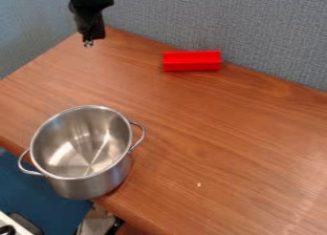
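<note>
My black gripper (87, 40) hangs at the top left, above the far left corner of the wooden table, small and dark, so whether it is open or shut is unclear. A red block (192, 60) lies at the back of the table near the grey wall. A steel pot (79, 183) with two side handles stands at the front left, and no objects show inside it.
The middle and right of the table (243, 143) are clear. Grey padded walls (269, 29) stand behind it. Below the left edge is a blue floor with some equipment at the bottom left.
</note>
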